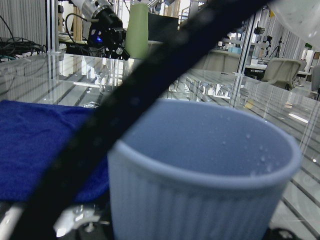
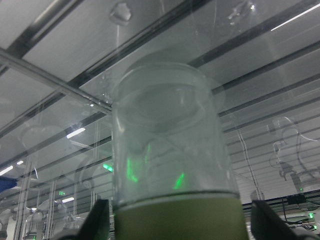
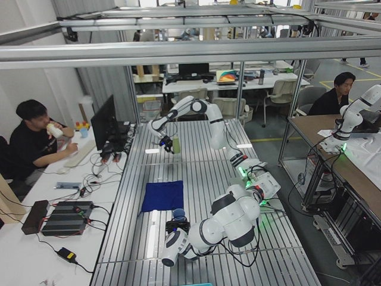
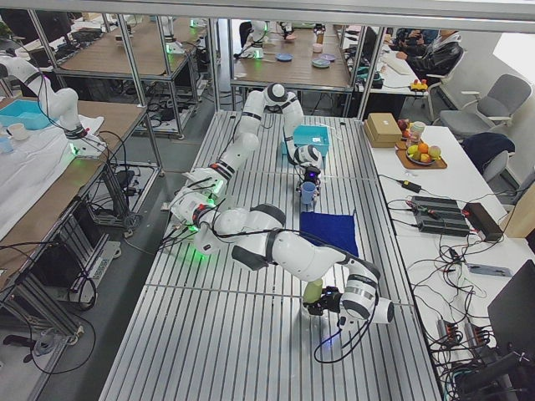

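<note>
A blue cup [image 3: 178, 213] [image 1: 200, 200] stands on the slatted table, with my left gripper [image 3: 177, 224] right at it; it fills the left wrist view, and I cannot tell whether the fingers grip it. A blue cloth [image 3: 161, 196] lies flat beyond it. A tall green bottle [image 3: 176, 145] [image 1: 137, 32] with a clear base [image 2: 170, 140] stands farther along the table. My right gripper [image 4: 318, 302] is at the bottle's green part, its fingers either side of it in the right wrist view; whether they press on it is unclear.
A teal bin [image 4: 311, 134] sits on the table beyond the cup in the camera right view. A side desk [image 3: 47, 250] with electronics runs along one long edge. Much of the slatted table [image 4: 209, 342] is bare.
</note>
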